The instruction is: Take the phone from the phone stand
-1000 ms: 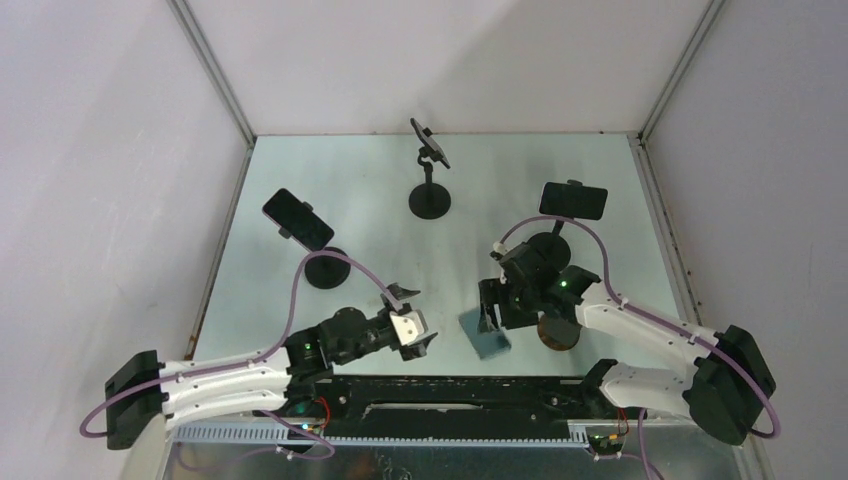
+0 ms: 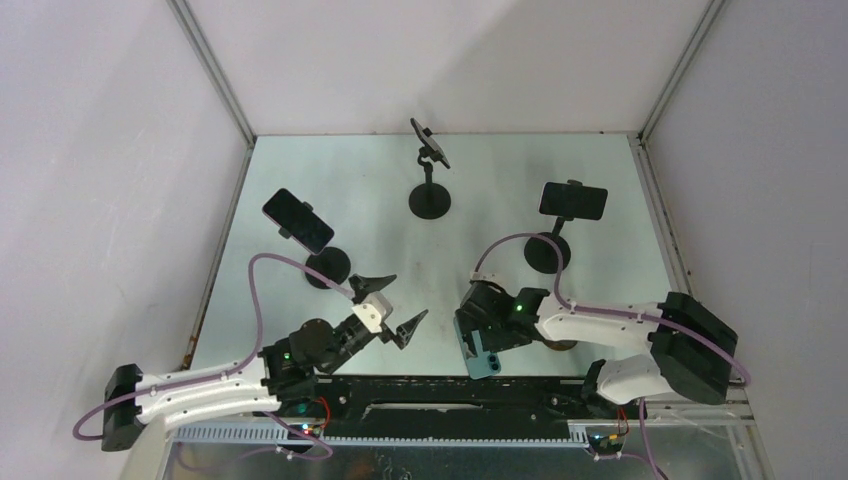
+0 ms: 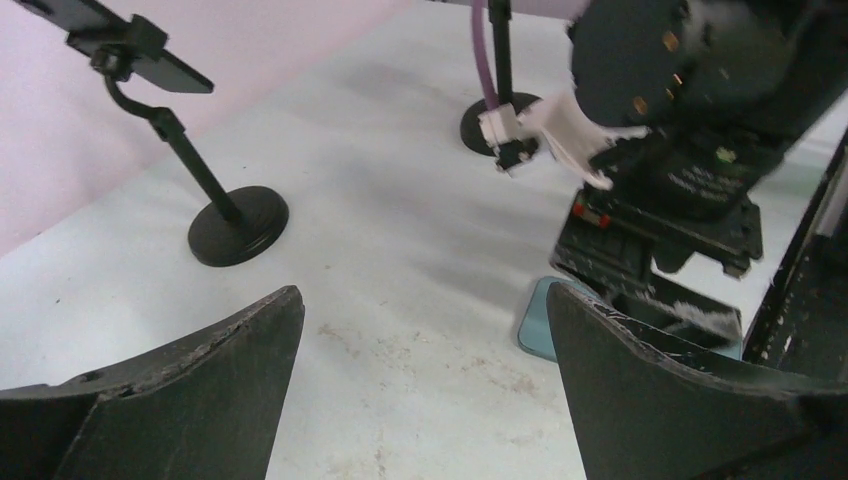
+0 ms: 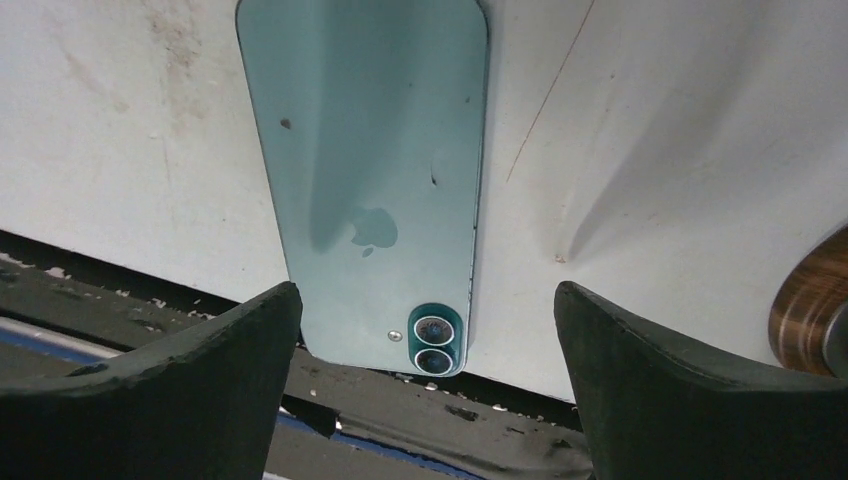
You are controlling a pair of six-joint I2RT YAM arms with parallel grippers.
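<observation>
A blue-green phone (image 4: 380, 170) lies flat on the table, back up, its lens end by the front edge. Above it hangs my right gripper, fingers wide, the phone untouched between and below the fingers. In the top view that gripper hides part of the phone (image 2: 484, 362). My left gripper (image 2: 412, 307) stands open with empty space between its fingers, left of the phone. Three stands hold phones: a left phone (image 2: 298, 221), a back phone (image 2: 430, 143) seen from its edge, and a right phone (image 2: 573, 201).
A round wooden-and-metal base (image 4: 805, 305) sits right of the flat phone, mostly under my right arm. The stands' black bases are the left base (image 2: 328, 268), back base (image 2: 430, 201) and right base (image 2: 546, 254). The table's middle is clear.
Earlier the phone was tilted by the right gripper; it now lies flat, reaching the front edge. The right gripper has moved left over it. The left gripper shifted slightly left.
</observation>
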